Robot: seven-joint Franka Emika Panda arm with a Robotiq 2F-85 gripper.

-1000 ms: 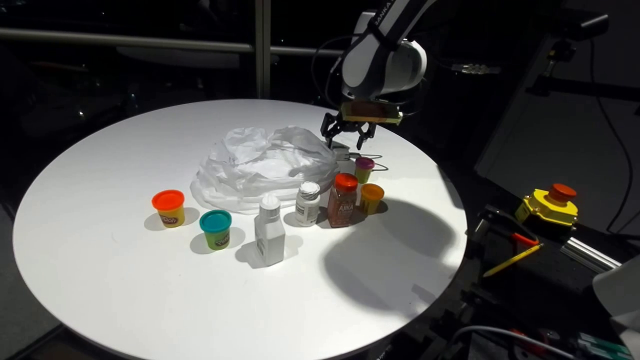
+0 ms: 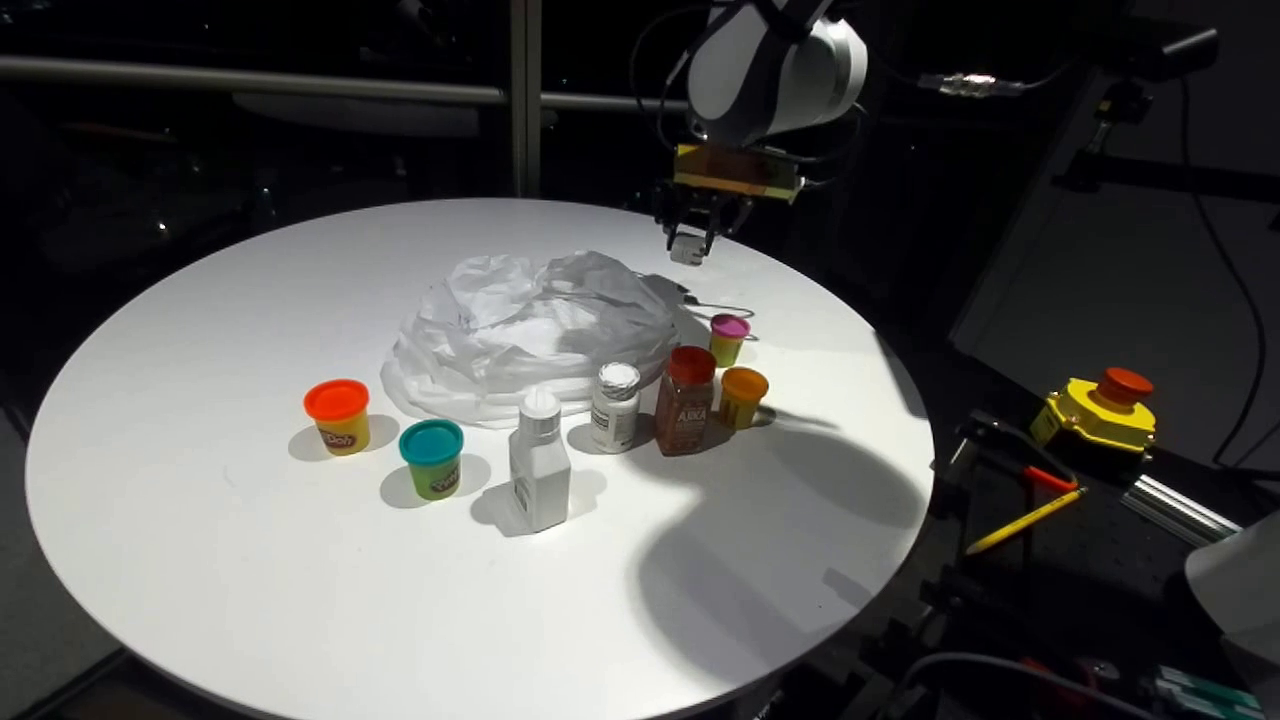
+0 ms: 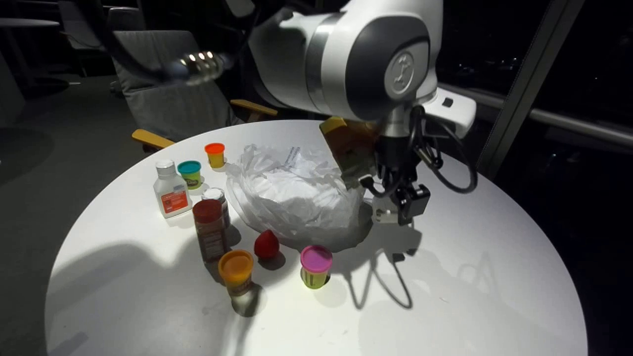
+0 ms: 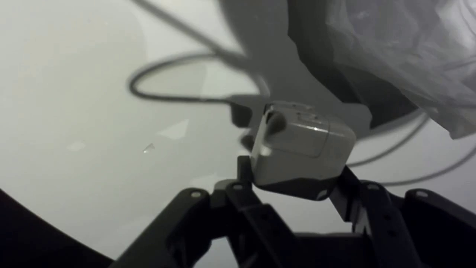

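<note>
My gripper is shut on a small white box-shaped object [image 4: 303, 152], with one black finger on each side of it. In exterior view 1 the white object [image 2: 687, 248] hangs above the far right of the round table, my gripper [image 2: 690, 240] around it. From the other side it shows as a pale block [image 3: 385, 210] beside a dark fingertip [image 3: 412, 203]. A crumpled white plastic bag [image 2: 528, 324] lies close by on the table. A thin cable [image 4: 174, 96] lies blurred below the object in the wrist view; whether it joins the object I cannot tell.
Around the bag stand a pink-lidded tub [image 3: 315, 267], an orange tub [image 3: 236, 272], a red-capped jar [image 2: 686, 402], white bottles [image 2: 540, 466], a teal-lidded tub [image 2: 432, 460] and a red-lidded tub [image 2: 338, 416]. A small red item [image 3: 267, 244] lies near the bag. The front of the table is clear.
The gripper has closed around the white object and risen with it off the table, near the bag's far right side. The tubs, bottles and bag have stayed in place.
</note>
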